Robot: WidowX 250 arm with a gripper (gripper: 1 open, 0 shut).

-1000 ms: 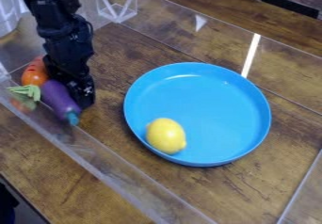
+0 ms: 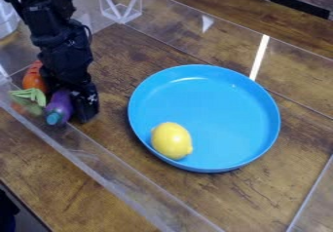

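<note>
The black gripper (image 2: 68,92) is low at the left, over a purple eggplant toy (image 2: 58,109), which it partly covers. An orange-red vegetable (image 2: 33,76) lies behind it at the left, with a pale green leafy piece (image 2: 26,99) beside them. The fingers are dark against the toys; whether they touch the eggplant cannot be told. A yellow lemon-like toy (image 2: 170,139) sits in a large blue plate (image 2: 221,109) to the right.
A clear bin wall runs along the left and lower left of the wooden table (image 2: 156,41). The table behind the plate is bare.
The gripper has moved slightly down over the eggplant, which now shows less and sits more upright in the view, its lower end shifted up and left.
</note>
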